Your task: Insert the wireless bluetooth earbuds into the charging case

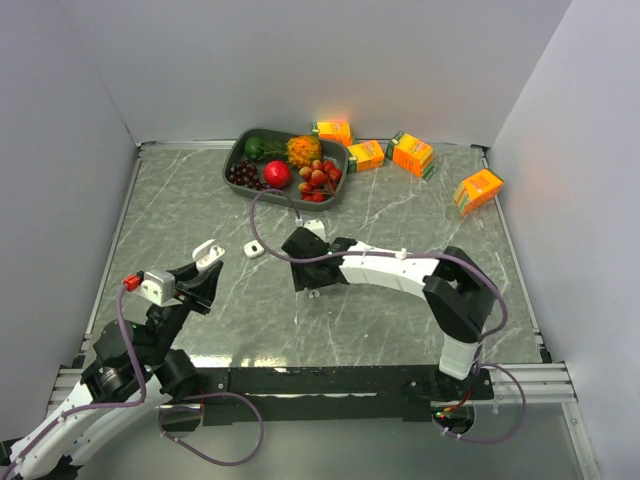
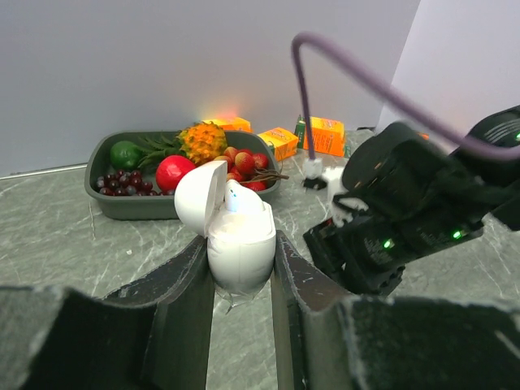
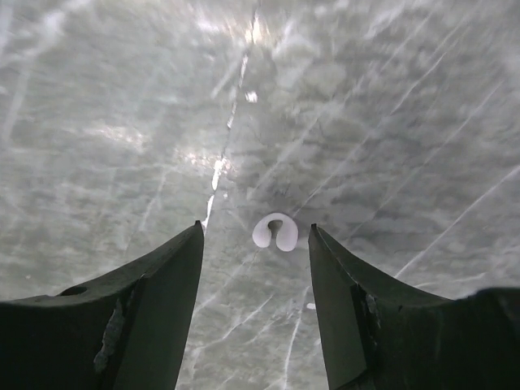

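Note:
In the left wrist view my left gripper is shut on the white charging case [image 2: 241,248], held upright with its lid flipped open. My right gripper hangs over the marble table, open, with a small white earbud [image 3: 286,233] lying between and just beyond its fingertips in the right wrist view. In the top view a small white square object [image 1: 254,249] lies left of the right gripper.
A grey tray [image 1: 233,177] of fruit sits at the back, with several orange boxes [image 1: 410,154] beside it and at the right. The middle and left of the marble table are mostly clear.

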